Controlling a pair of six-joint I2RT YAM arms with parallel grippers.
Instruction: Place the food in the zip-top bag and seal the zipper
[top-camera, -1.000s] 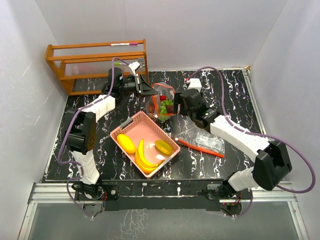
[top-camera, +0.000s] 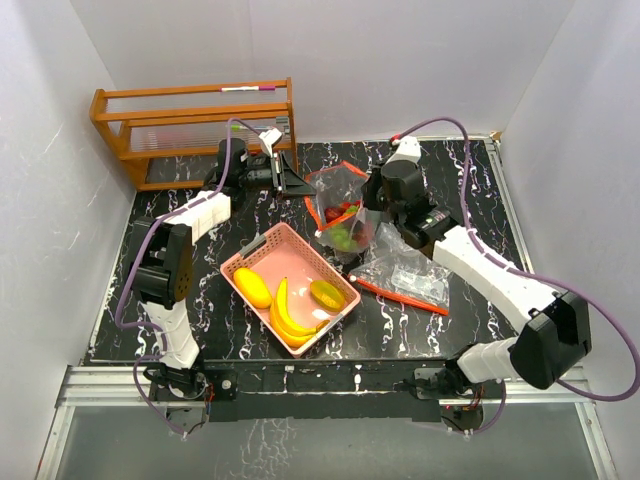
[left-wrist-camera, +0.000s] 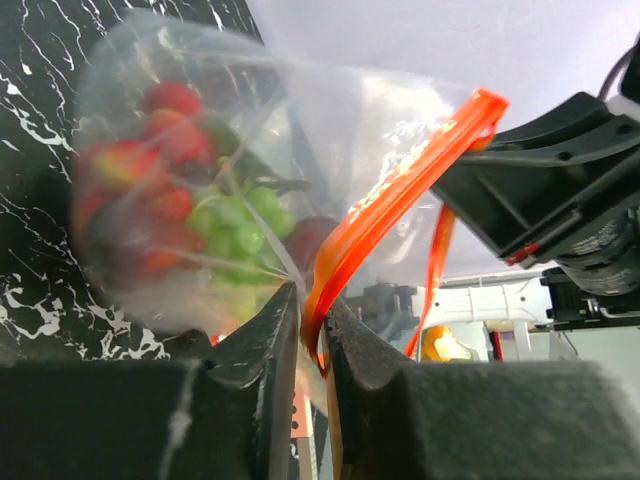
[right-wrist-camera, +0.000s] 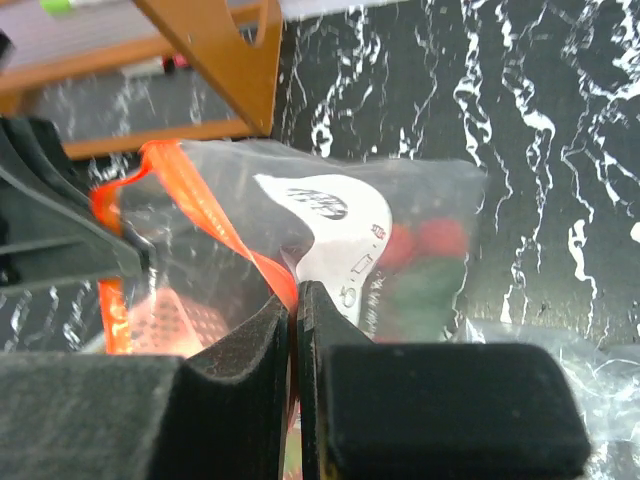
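A clear zip top bag (top-camera: 343, 190) with orange edging stands between my two grippers, its mouth spread wide. Red fruit (top-camera: 340, 212) and green grapes (top-camera: 341, 238) show inside it. My right gripper is shut on the bag's orange rim (right-wrist-camera: 215, 215). On the opposite side, the fingertips of my left gripper are at the rim (left-wrist-camera: 365, 235), with only a narrow gap and film there; whether they pinch it is unclear. A pink basket (top-camera: 241, 262) in front holds a yellow mango (top-camera: 253, 288), bananas (top-camera: 285, 310) and another yellow-orange fruit (top-camera: 327, 294).
A second clear bag with an orange-red strip (top-camera: 402, 297) lies flat to the right of the basket. A wooden rack (top-camera: 190, 117) stands at the back left. The dark marbled table is free at the far right.
The right gripper moved slightly right and up, spreading the bag's mouth wider. The bag and its fruit shifted right. The left arm and basket look nearly unmoved.
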